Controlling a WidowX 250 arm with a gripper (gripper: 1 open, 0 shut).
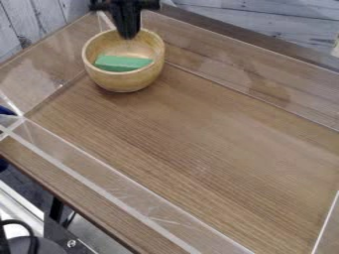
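A round wooden bowl (pixel 122 81) stands on the wooden table (pixel 199 169) in the upper left. A green rectangular piece (pixel 122 63) lies inside it. Above the bowl's far rim, at the top edge, is my dark gripper (pixel 127 25), partly cut off by the frame. Nothing shows held below it; its fingertips are too small and dark to judge clearly.
The table is clear to the right of and in front of the bowl. White wall boards (pixel 279 20) border the back. Transparent tape runs along the near left, with dark items at the lower-left edge.
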